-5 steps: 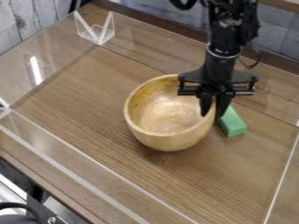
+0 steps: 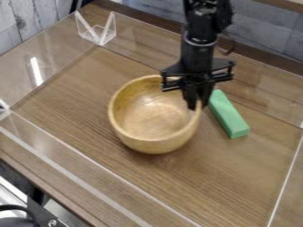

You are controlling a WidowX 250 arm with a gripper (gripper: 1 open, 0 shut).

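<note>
The black gripper (image 2: pixel 187 89) is shut at the back-right part of a tan wooden bowl (image 2: pixel 148 120), apparently on its rim; the fingertips are partly hidden and dark. The bowl sits at the centre of the wooden table. A green block (image 2: pixel 226 113) lies just to the right of the bowl.
A clear plastic holder (image 2: pixel 97 29) stands at the back left. The table (image 2: pixel 83 177) is clear at the front and left. A raised wooden edge runs along the back right.
The gripper has moved left, and the bowl with it, away from the green block, which shows more fully now.
</note>
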